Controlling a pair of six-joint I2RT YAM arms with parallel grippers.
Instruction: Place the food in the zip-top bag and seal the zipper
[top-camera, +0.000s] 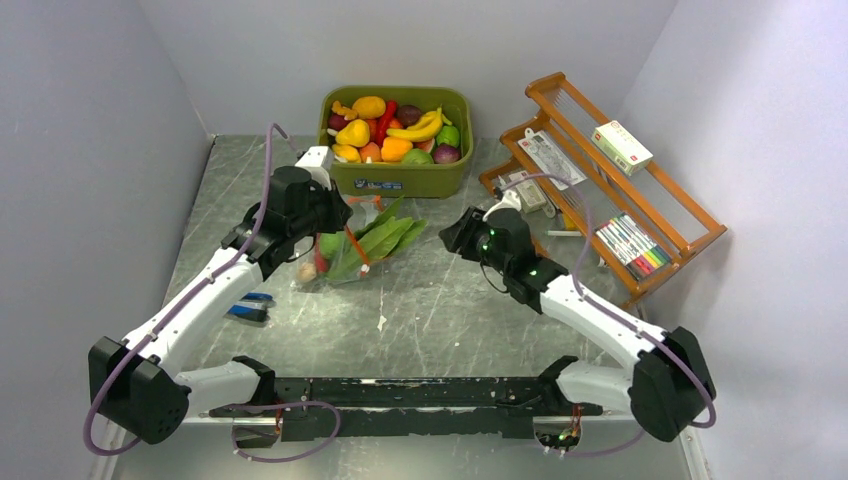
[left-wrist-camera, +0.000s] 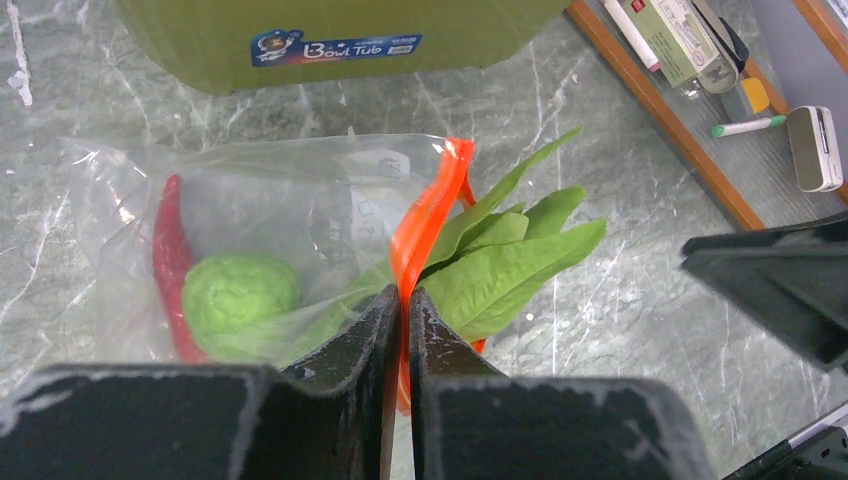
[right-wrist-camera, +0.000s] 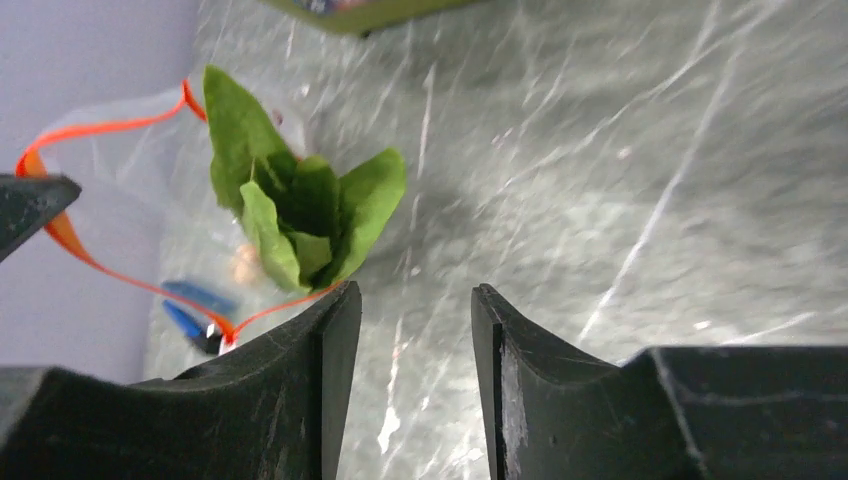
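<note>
A clear zip top bag (left-wrist-camera: 330, 190) with an orange zipper strip lies on the table, its mouth facing right. My left gripper is shut on the edge of that strip. Inside the bag show a red chili pepper (left-wrist-camera: 172, 250) and a green round vegetable (left-wrist-camera: 240, 296); the top view also shows a pale item (top-camera: 307, 271) at its left end. Green leaves (left-wrist-camera: 520, 265) sit partly in the mouth, their tips sticking out to the right past the strip. To the right of the leaves, my right gripper stands open with nothing between its fingers.
Behind the bag stands a green tub (top-camera: 420, 182) full of toy fruit and vegetables. A wooden rack (top-camera: 640, 225) with boxes and pens occupies the right. Blue-handled pliers (top-camera: 250, 307) lie at the left. The front middle of the table is clear.
</note>
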